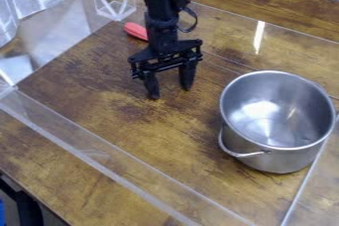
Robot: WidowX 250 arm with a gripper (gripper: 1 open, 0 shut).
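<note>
The black gripper [169, 84] hangs low over the upper middle of the wooden table, its two fingers pointing down and standing apart, with no object visible between them. A red object [135, 30] lies behind the arm, to its left, partly hidden by it. A large steel pot [276, 111] sits on the right side of the table, apart from the gripper.
The left and front middle of the table [93, 131] are bare wood. Clear plastic edging runs along the left, front and right of the work area. Free room lies between the gripper and the pot's left side.
</note>
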